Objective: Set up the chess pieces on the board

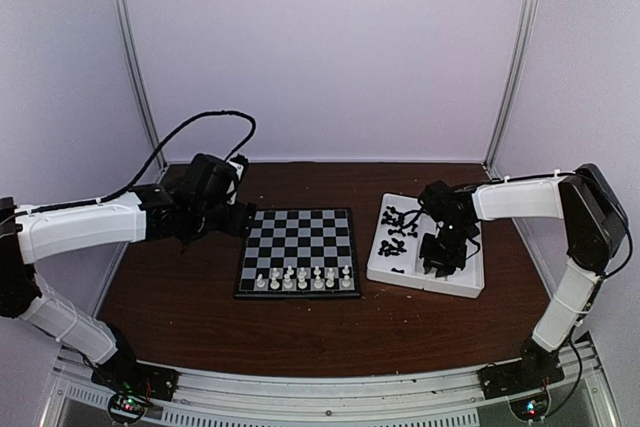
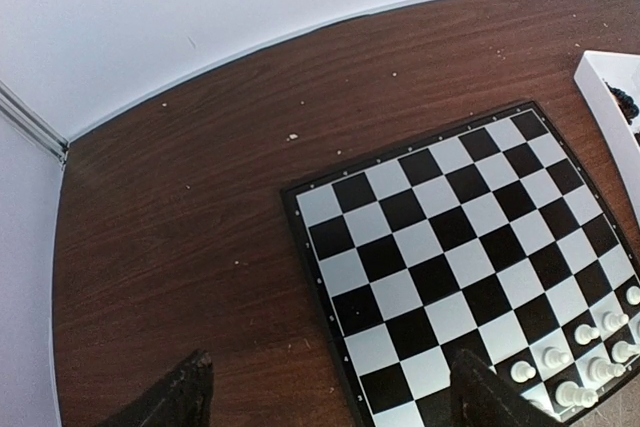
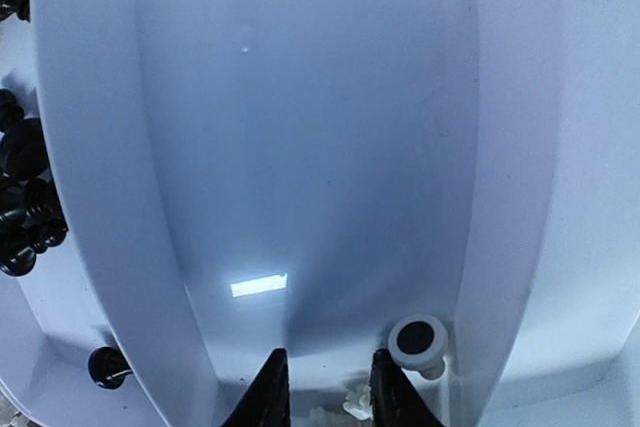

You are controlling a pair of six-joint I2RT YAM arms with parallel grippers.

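The chessboard (image 1: 300, 237) lies flat mid-table, with several white pieces (image 1: 303, 279) standing along its near side and the other squares bare. Right of it is the white tray (image 1: 458, 288); black pieces (image 1: 391, 247) lie loose in its left compartment. In the right wrist view, a white piece (image 3: 418, 340) lies by the middle compartment's right wall with its base showing. My right gripper is low in that compartment, fingers apart, with another white piece (image 3: 357, 402) partly hidden between and behind the tips. Over the board's left edge, my left gripper hangs open and empty.
A divider wall (image 3: 95, 147) separates the tray's black pieces from the compartment under my right gripper. Bare table (image 2: 190, 247) extends left of the board. The table's front strip is clear too.
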